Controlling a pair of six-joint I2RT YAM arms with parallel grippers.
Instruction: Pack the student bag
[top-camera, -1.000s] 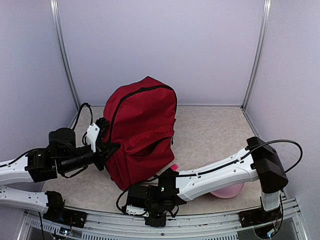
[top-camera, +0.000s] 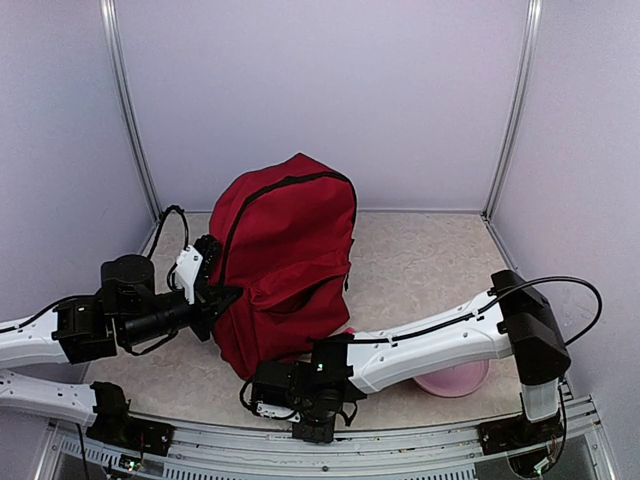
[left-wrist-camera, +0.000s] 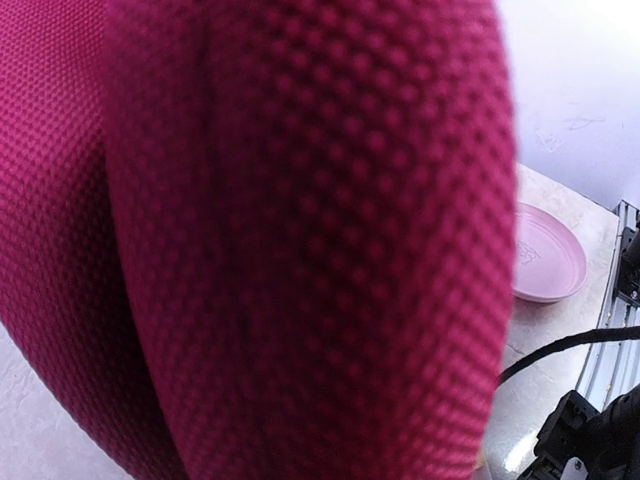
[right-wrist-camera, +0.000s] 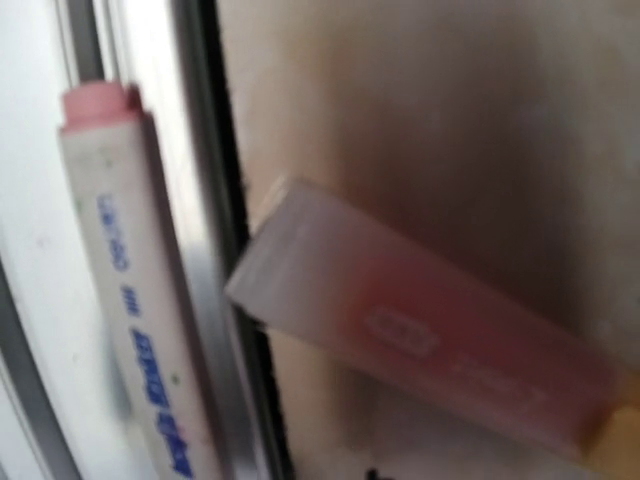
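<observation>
The red backpack (top-camera: 290, 230) stands upright on the table in the top view. My left gripper (top-camera: 228, 296) is against its left side, shut; its fingertips are hard to make out. Pink-red mesh fabric (left-wrist-camera: 320, 200) fills most of the left wrist view. At the table's front edge is my right gripper (top-camera: 315, 430), pointing down, its fingers hidden from view. Beneath it, the right wrist view shows a white marker with a pink cap (right-wrist-camera: 140, 290) over the metal rail. A blurred, translucent pink stick-shaped thing (right-wrist-camera: 420, 330) lies beside it on the table side.
A pink plate (top-camera: 455, 378) rests on the table, partly behind my right arm; the left wrist view shows it as well (left-wrist-camera: 550, 255). The metal rail (top-camera: 400, 440) runs along the front edge. Bare table lies right of the backpack.
My right gripper has shifted slightly at the front edge, and its arm now covers more of a pink thing beside the bag. The backpack and left gripper have edged a little to the right.
</observation>
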